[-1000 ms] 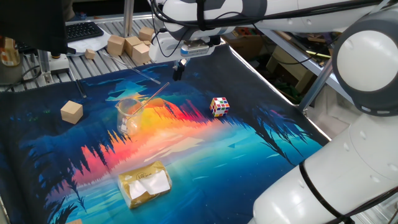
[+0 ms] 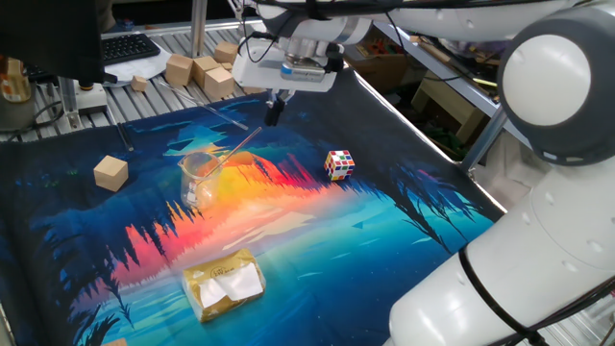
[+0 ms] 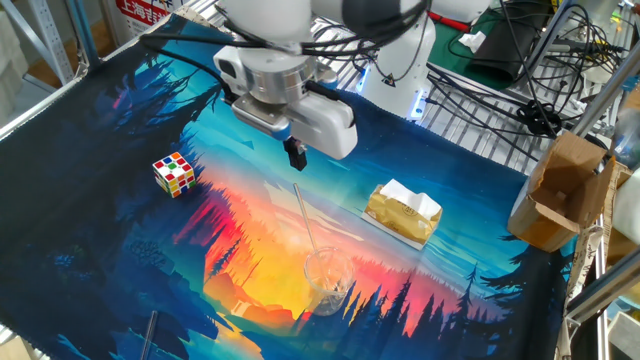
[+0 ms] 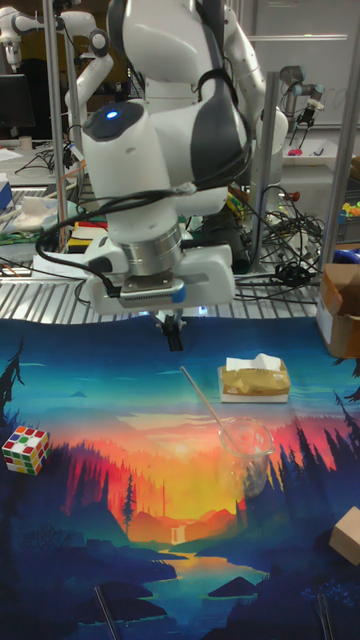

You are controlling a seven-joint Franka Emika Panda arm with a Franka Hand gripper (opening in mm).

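Observation:
High above the painted cloth hangs my gripper [image 3: 295, 155], its dark fingertips pointing down. The fingers look close together, but their gap is too small to make out. No object shows hanging from them. A clear glass beaker [image 2: 197, 183] stands on the cloth with a thin rod [image 2: 229, 152] leaning out of it. In exterior view 3 the rod's upper end lies a little below the fingertips in the picture. The Rubik's cube [image 3: 174, 174] rests apart from the beaker. A gold tissue pack [image 3: 403, 212] with white tissue on top lies on the beaker's other side.
A wooden block [image 2: 111, 173] sits on the cloth, and several more blocks [image 2: 205, 72] stand beyond its edge. An open cardboard box [image 3: 560, 195] is beside the cloth. Thin dark sticks [image 3: 149, 335] lie near the edge. Open cloth separates the cube and tissue pack.
The arm has shifted slightly, and my gripper sits a little lower in exterior view 1. The beaker, rod, cube, tissue pack and blocks are where they were.

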